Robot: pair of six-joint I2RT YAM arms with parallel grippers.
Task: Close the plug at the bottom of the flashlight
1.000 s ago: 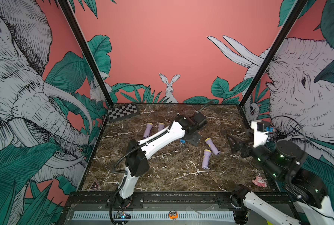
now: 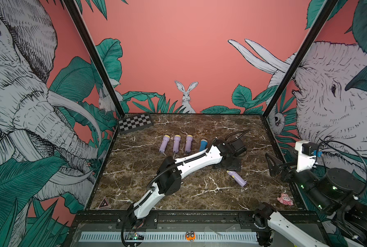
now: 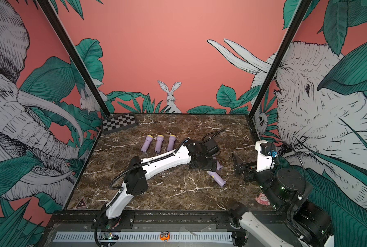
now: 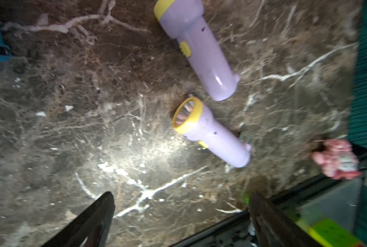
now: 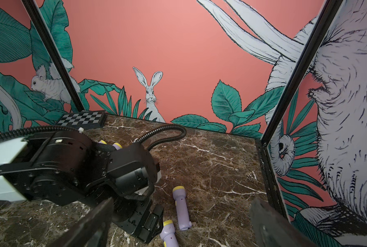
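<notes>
Two purple flashlights with yellow rims lie on the marble table under my left gripper. In the left wrist view, the nearer flashlight [image 4: 216, 138] points its lens up and left; a small lavender plug [image 4: 248, 147] sticks out at its tail end. Above it lies the farther flashlight [image 4: 208, 57], with a similar plug [image 4: 236, 77]. Whether either plug is shut is too blurred to tell. My left gripper is open, nothing between its fingers, hovering with the flashlights ahead of it. Off the table surface at the right, my right gripper hangs open and empty.
Three more purple flashlights [image 2: 176, 144] stand in a row at the back, with a blue one [image 2: 203, 144] beside them. A checkered block [image 2: 135, 123] sits at the back left, a pink toy [image 2: 285, 199] at the front right. The front-left table is clear.
My left arm has swung right over the two flashlights. The nearer flashlight has turned, its tail now further right. My right arm has shifted outward to the right.
</notes>
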